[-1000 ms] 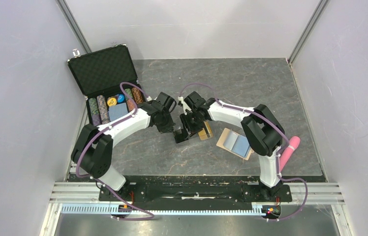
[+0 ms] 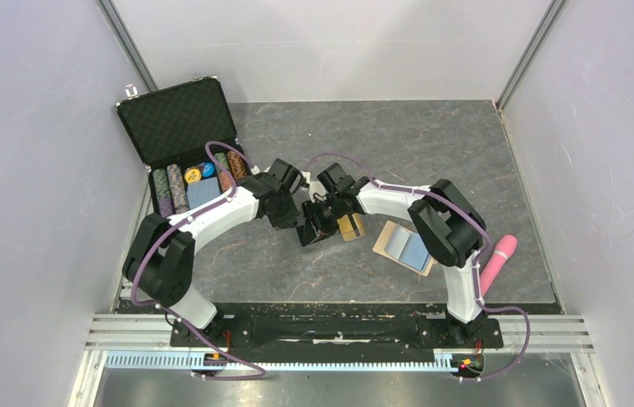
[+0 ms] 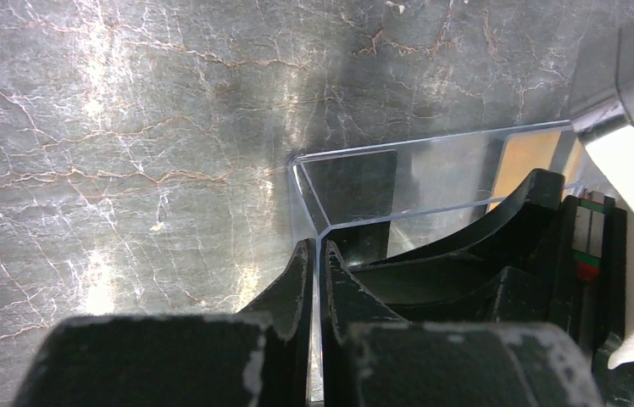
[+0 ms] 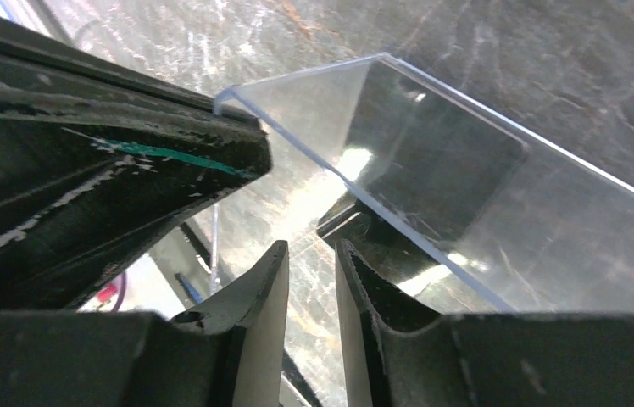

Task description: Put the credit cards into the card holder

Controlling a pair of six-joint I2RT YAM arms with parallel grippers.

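A clear acrylic card holder [image 3: 432, 165] is held by my left gripper, shut on its near edge in the left wrist view. A black card [image 2: 305, 235] shows beneath or behind the clear plastic; which, I cannot tell. A gold card [image 2: 350, 225] lies just to the right. In the top view my two grippers meet at the middle of the table. My right gripper has its fingertips narrowly apart over the holder, with nothing visible between them.
An open case [image 2: 176, 127] with chips stands at the back left. A beige board with blue cards [image 2: 411, 252] lies at the right, beside a pink cylinder [image 2: 498, 261]. The back middle of the table is clear.
My right gripper and arm have shifted slightly at the middle of the table. The left arm looks the same.
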